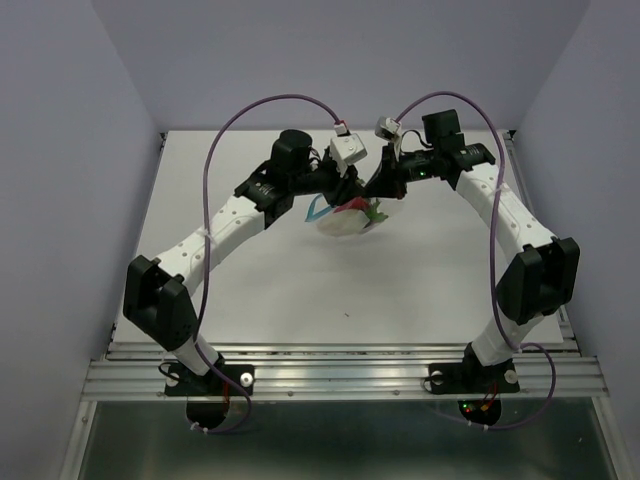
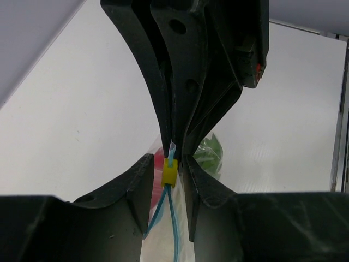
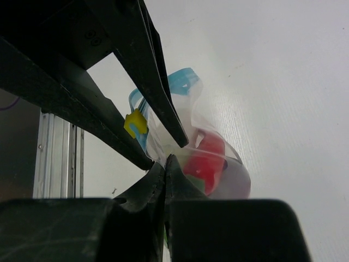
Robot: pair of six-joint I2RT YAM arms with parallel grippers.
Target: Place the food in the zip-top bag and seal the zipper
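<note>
The clear zip top bag (image 1: 345,224) stands mid-table with red food (image 3: 211,158) and green food (image 2: 209,154) inside. Blue zip track (image 2: 173,218) runs along its mouth, carrying a yellow slider (image 2: 169,174) close to the end by my right gripper. My left gripper is part open, its fingers on either side of the slider with gaps showing. My right gripper is shut; bag film gathers at its fingertips, and the track's end pokes up between them in the left wrist view. From above, both arms largely hide the slider.
The white table (image 1: 260,310) is clear around the bag, apart from a tiny dark speck (image 1: 347,315) in front. Both grippers crowd together over the bag's mouth, their fingers almost touching. A metal rail (image 1: 340,368) lines the front edge.
</note>
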